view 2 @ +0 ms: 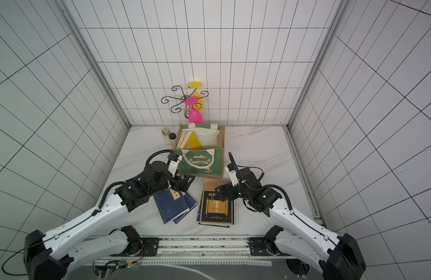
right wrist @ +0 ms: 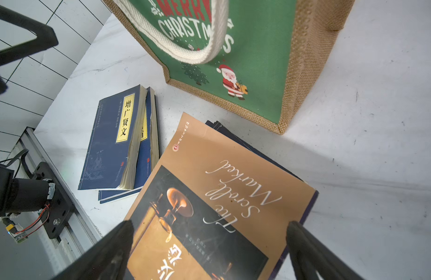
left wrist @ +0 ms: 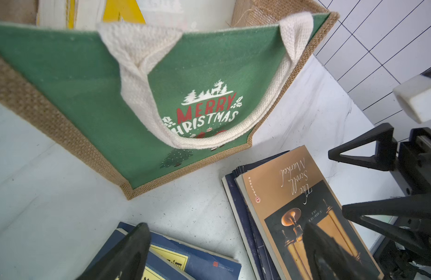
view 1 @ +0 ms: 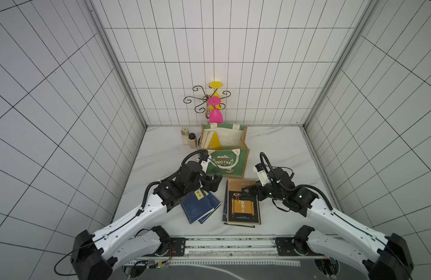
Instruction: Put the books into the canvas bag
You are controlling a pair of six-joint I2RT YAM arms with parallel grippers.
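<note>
The green canvas bag (view 1: 229,165) stands open at the back middle, with pale and yellow items inside. Two blue books (right wrist: 108,140) lie overlapping at front left. Right of them is a stack topped by the tan and black book The Scroll Marked (right wrist: 234,186), darker books beneath. My left gripper (view 1: 210,183) hangs over the blue books, below the bag's front; in its wrist view the fingertips are wide apart, open and empty. My right gripper is open above the tan book's stack, nothing between its fingers.
Two small jars (view 1: 192,140) stand left of the bag. A wire stand with pink and yellow pieces (view 1: 214,109) is behind it at the wall. The table is clear at the back right (view 2: 252,144). Tiled walls close in the sides and back.
</note>
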